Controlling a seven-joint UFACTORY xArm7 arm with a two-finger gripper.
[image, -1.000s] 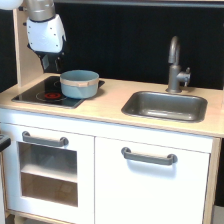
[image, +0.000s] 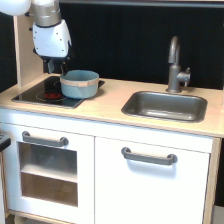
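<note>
A blue-grey pot (image: 80, 84) sits at the right of the black stovetop (image: 47, 92), at the left of the counter. My white gripper (image: 57, 69) is above the stove, with its dark fingers pointing down close to the pot's left rim. Against the black back wall, the fingers are too small and dark to show how the fingers stand. Whether they touch the pot cannot be made out.
To the right, a steel sink (image: 166, 105) is set in the wooden counter (image: 120, 97), with a grey faucet (image: 177, 68) behind it. The counter between pot and sink is clear. Below are cabinet doors with handles.
My gripper has moved a little to the right and slightly down, closer to the pot. The pot looks to be in the same place.
</note>
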